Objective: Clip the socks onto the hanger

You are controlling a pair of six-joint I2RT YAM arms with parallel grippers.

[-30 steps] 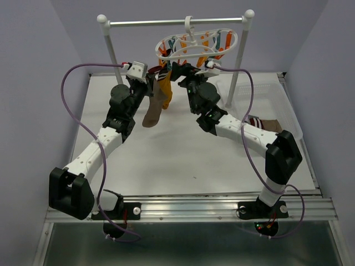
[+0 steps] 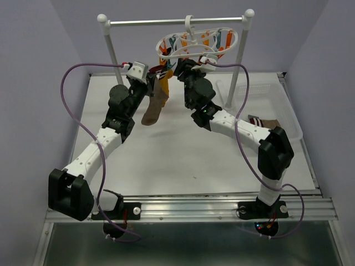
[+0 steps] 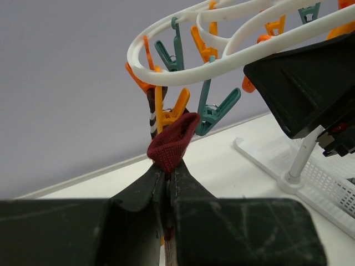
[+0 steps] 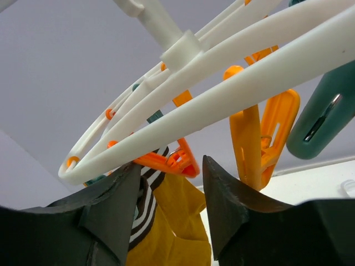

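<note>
A white oval hanger (image 2: 197, 52) with orange and teal clips hangs from the frame. My left gripper is shut on a sock (image 3: 173, 141) with a maroon end and brown body, just below the clips. My right gripper stands part open just under an orange clip (image 4: 186, 163). Behind it a mustard sock with black-and-white stripes (image 4: 183, 221) hangs; whether anything is between those fingers is unclear.
A white basket (image 2: 266, 97) at the right holds a brown striped sock (image 2: 269, 123). The white stand's post (image 2: 111, 47) rises at the left. The table's middle is clear.
My right gripper and arm have shifted slightly left in the top view, with the wrist turning a little. The left gripper has barely moved, still holding its sock.
</note>
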